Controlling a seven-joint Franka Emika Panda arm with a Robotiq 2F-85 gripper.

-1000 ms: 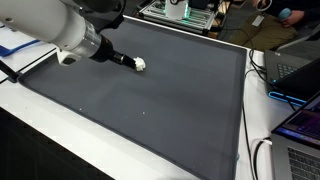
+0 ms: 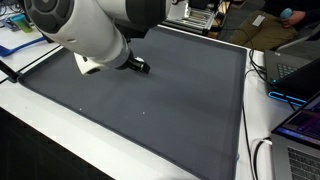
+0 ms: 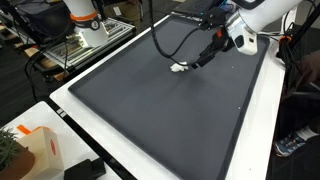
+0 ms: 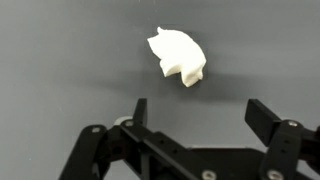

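A small crumpled white piece, perhaps cloth (image 4: 178, 52), lies on the dark grey mat, ahead of my fingers in the wrist view. My gripper is open above the mat with nothing between its fingers. From exterior view 2, the white piece (image 3: 178, 67) shows just beside the gripper (image 3: 196, 63). In exterior view 1 the arm and gripper (image 2: 141, 67) hide the white piece. Whether the fingertips touch the mat I cannot tell.
The grey mat (image 2: 190, 110) is wide and mostly bare. Laptops (image 2: 294, 80) stand past its right edge in exterior view 1. A potted plant (image 3: 14, 155) is at the lower left of exterior view 2. A person's hand (image 2: 287, 17) shows at the back.
In exterior view 1 my arm has swung right, and the gripper has moved over the spot where the white piece showed. That piece, visible earlier, is now hidden there.
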